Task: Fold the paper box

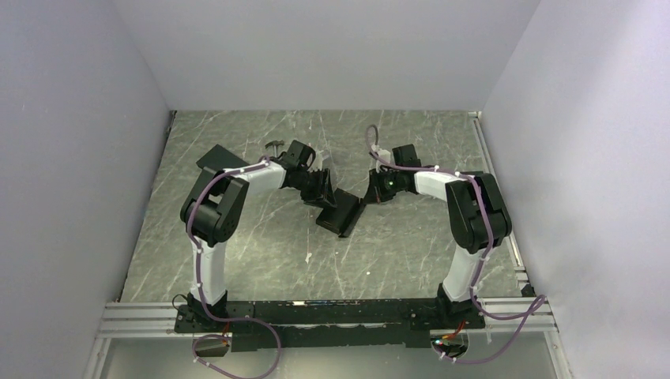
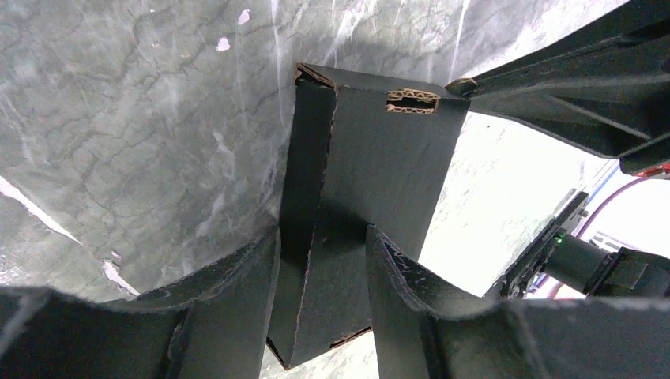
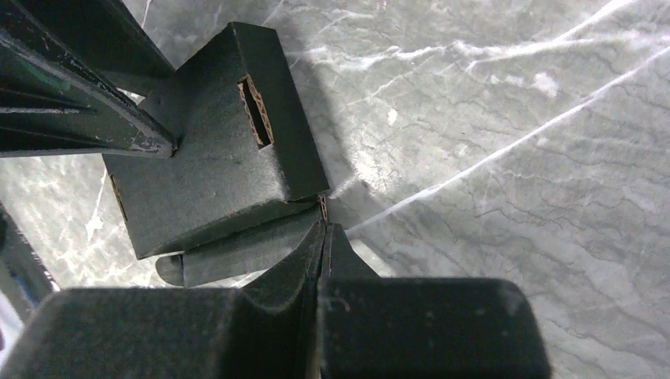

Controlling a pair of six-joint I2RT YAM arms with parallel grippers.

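The black cardboard box [image 1: 338,212] rests on the marble table between my arms, folded into a flat block. My left gripper is shut on it, its fingers straddling the body near one long side. A narrow flap [image 3: 245,246] stands out along the box's lower side in the right wrist view, with a gap between it and the main body. At that flap's end is my right gripper, shut, tips against the brown cut edge; I cannot tell whether any card is pinched between them. A small slot [image 2: 412,101] shows in the box's end.
Another flat black piece [image 1: 222,157] lies at the back left, partly behind the left arm. A small dark tool-like object [image 1: 275,145] is near the left forearm. Table front and back centre are clear apart from small white scraps.
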